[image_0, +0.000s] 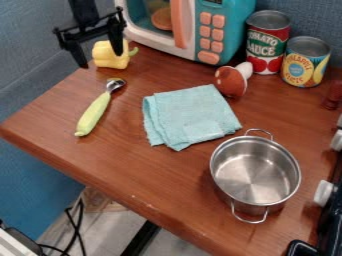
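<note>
My black gripper (99, 42) is at the upper left, its fingers spread open and pointing down, straddling above a yellow pepper-like toy (112, 56) at the table's back left edge; whether it touches the toy is hard to tell. A pale green-handled scoop (96, 108) lies in front of it.
A toy microwave (213, 31), tomato can (267, 45), yellow can (306, 62) and mushroom (230, 80) stand at the back. A folded blue cloth (187, 118) lies mid-table, a steel pot (254, 172) at front right. The left front of the wooden table (120, 170) is clear.
</note>
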